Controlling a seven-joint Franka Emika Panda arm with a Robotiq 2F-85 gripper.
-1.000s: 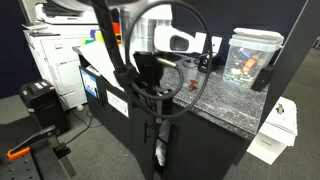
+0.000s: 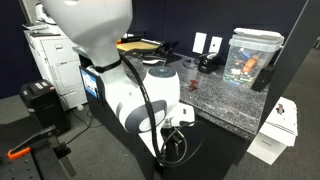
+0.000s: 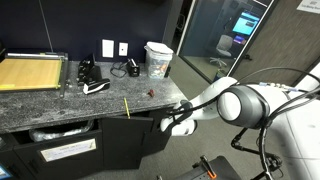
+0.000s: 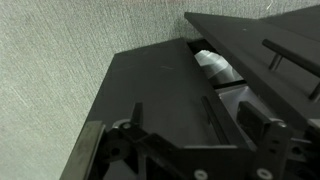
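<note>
In the wrist view my gripper stands open, with its dark fingers spread near the lower edge and nothing visibly held. Below it is a dark cabinet door, standing ajar. Through the gap beside that door shows something white and crumpled, perhaps a bag. A neighbouring dark panel with a bar handle lies to the right. From the exterior, my white arm reaches down in front of the dark cabinet; the fingers are hard to make out there. Whether they touch the door, I cannot tell.
A granite countertop runs above the cabinet. On it are a clear tub of colourful items, a small red object and black devices. White boxes stand on the floor at the cabinet's end. Grey carpet is open beside the door.
My arm has come down from above the countertop to low in front of the cabinet doors. It now covers the door gap that showed earlier in this view.
</note>
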